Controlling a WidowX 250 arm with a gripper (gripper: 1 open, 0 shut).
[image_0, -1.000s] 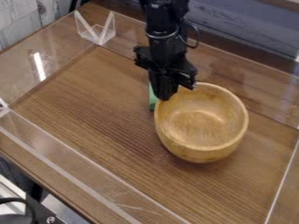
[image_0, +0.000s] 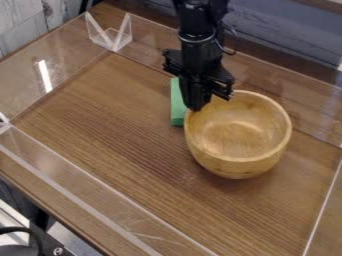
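My black gripper (image_0: 197, 100) is over the far left rim of a large wooden bowl (image_0: 243, 140), at the right of the camera view. Its fingertips are at or just inside that rim; whether they grip it I cannot tell. A green object (image_0: 177, 110) lies just left of the bowl, partly hidden behind the gripper and bowl.
A clear plastic corner piece stands at the back left. The wooden table (image_0: 94, 150) is clear at the left and front, with a wall along the back.
The bowl has shifted slightly to the right, and my gripper has moved slightly with it.
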